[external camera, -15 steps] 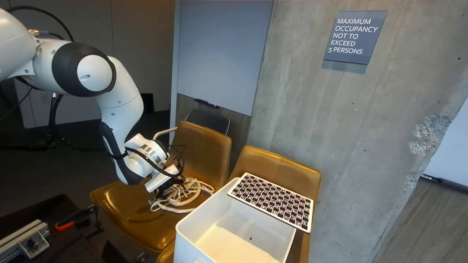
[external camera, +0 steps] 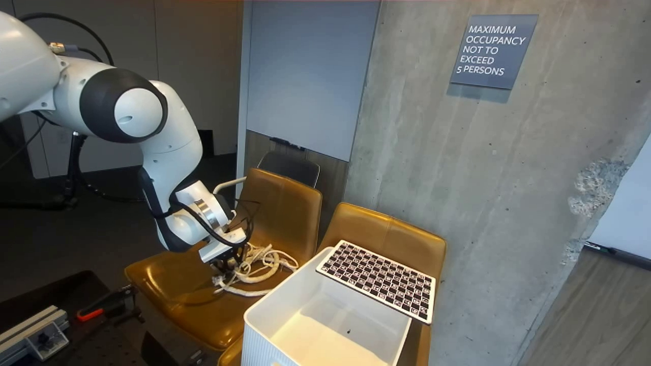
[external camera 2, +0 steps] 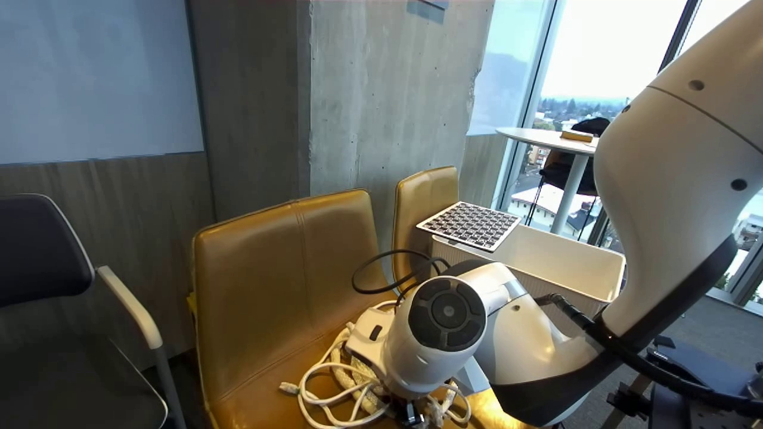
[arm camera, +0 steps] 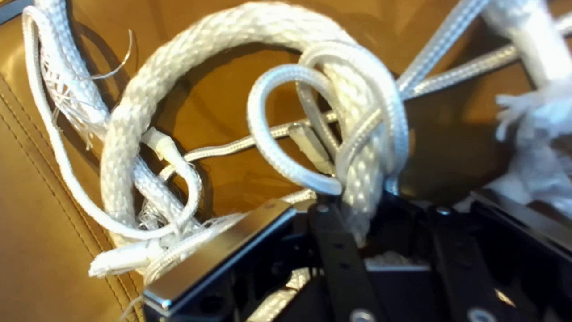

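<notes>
A tangle of white rope (external camera: 264, 268) lies coiled on the seat of the brown chair, thick braided lengths mixed with thinner cords. In the wrist view a thick braided loop (arm camera: 252, 24) runs down into my gripper, with thin cord curled around it. The fingers are shut on rope there; the black fingers (arm camera: 340, 252) hide the exact grip. Frayed and taped ends (arm camera: 126, 257) spread to the left. In the second exterior view the arm covers the gripper, while cords (external camera 2: 336, 379) show around it on the seat.
An open white bin (external camera: 259, 317) stands beside the chair, its inside largely bare. Across its back edge rests a checkered board (external camera: 381, 280). The brown chair's backrest (external camera 2: 286, 286) rises behind the rope. A clamp with an orange part (external camera: 91, 314) is at lower left.
My gripper has shifted slightly up and to the left in the first exterior view. Rope near it has been drawn a little upward; the bin and board are unmoved.
</notes>
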